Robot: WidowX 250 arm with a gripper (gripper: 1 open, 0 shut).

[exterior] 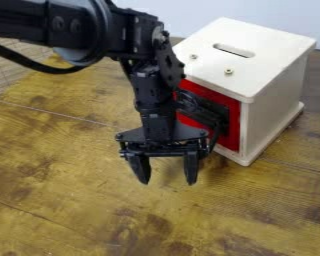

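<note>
My black gripper (166, 170) points down over the wooden floor, open, with nothing between its fingers. It is in front of and left of a white wooden box (271, 119) that has a slot in its top and a red-framed front (228, 143) with a dark middle, partly hidden behind my arm.
The wooden surface (69, 190) is bare to the left and in front. A pale wall stands at the back, and a beige strip edges the upper left.
</note>
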